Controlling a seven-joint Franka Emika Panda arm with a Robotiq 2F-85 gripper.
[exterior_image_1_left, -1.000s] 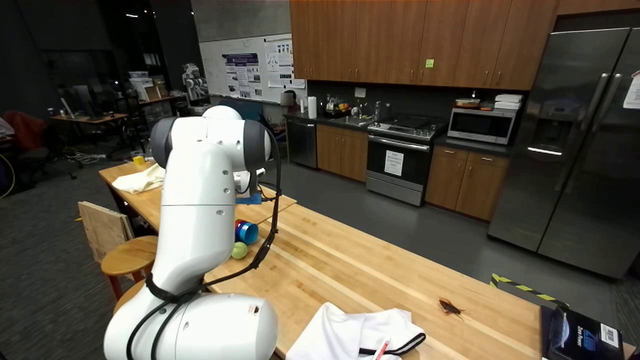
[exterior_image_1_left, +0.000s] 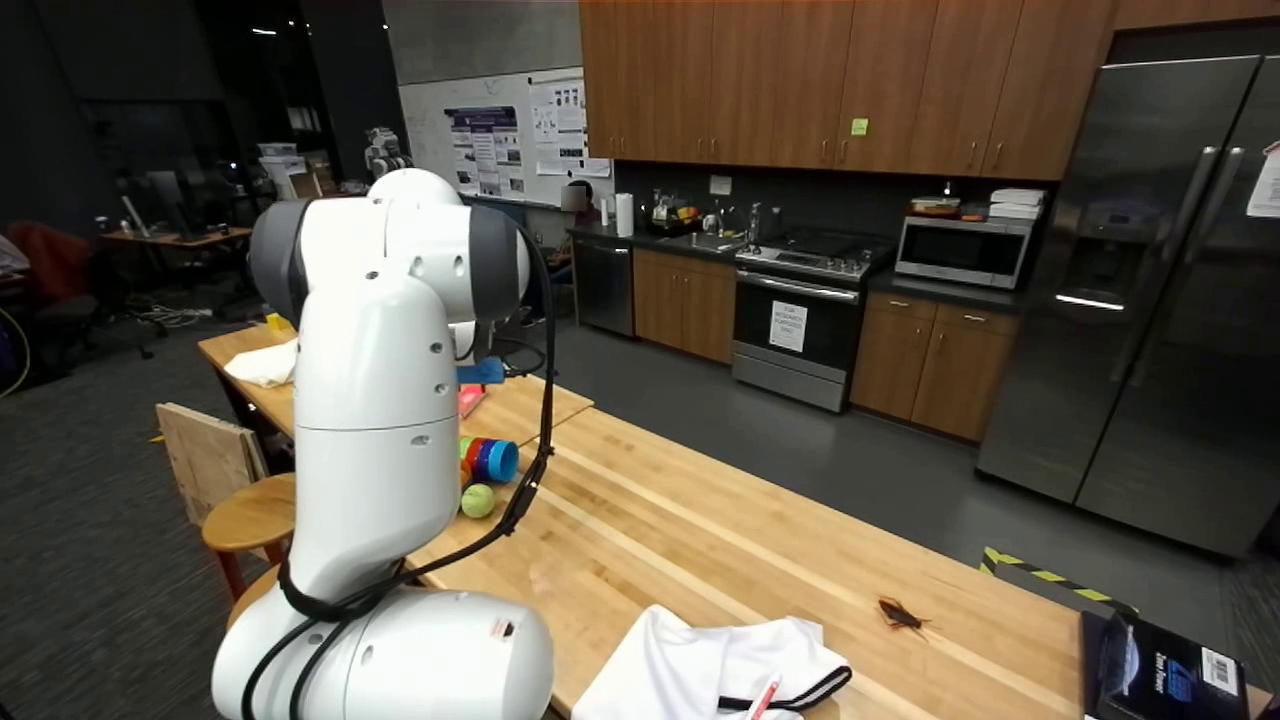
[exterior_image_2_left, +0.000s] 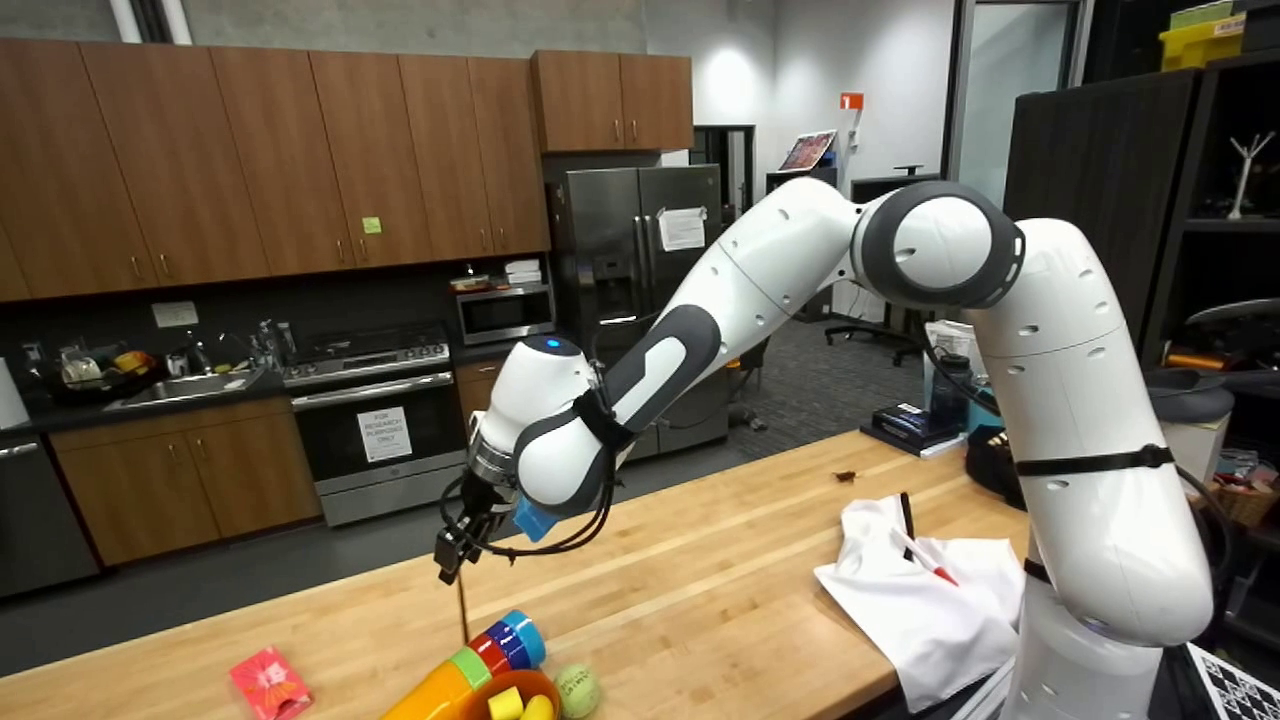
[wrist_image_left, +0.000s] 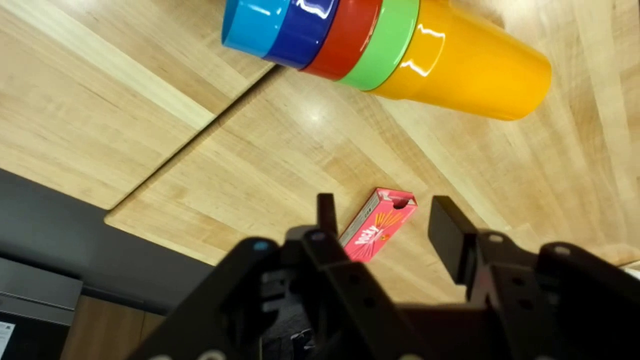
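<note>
The nearest item is a pink Pocky box (wrist_image_left: 379, 227), lying flat on the wooden table. In exterior view 2 the same box (exterior_image_2_left: 271, 684) is at the lower left. My gripper has its dark fingers apart, and the box shows below the gap, partly covered by one finger. From the side, the gripper (exterior_image_2_left: 451, 566) hangs clear above the table, to the right of the box. Nothing appears to be held. In exterior view 1 the arm hides the gripper.
Nested coloured cups (wrist_image_left: 468, 66) lie on their side near the box. Beside them are a tennis ball (exterior_image_2_left: 577, 690) and an orange bowl (exterior_image_2_left: 549, 688) with yellow items. A white cloth (exterior_image_2_left: 924, 600) and a dark insect-like object (exterior_image_2_left: 846, 476) lie farther right. A seam crosses the table.
The arm has swung left in exterior view 1, and its wrist end sits higher and farther left. The pink box and more of the cups now show past it.
</note>
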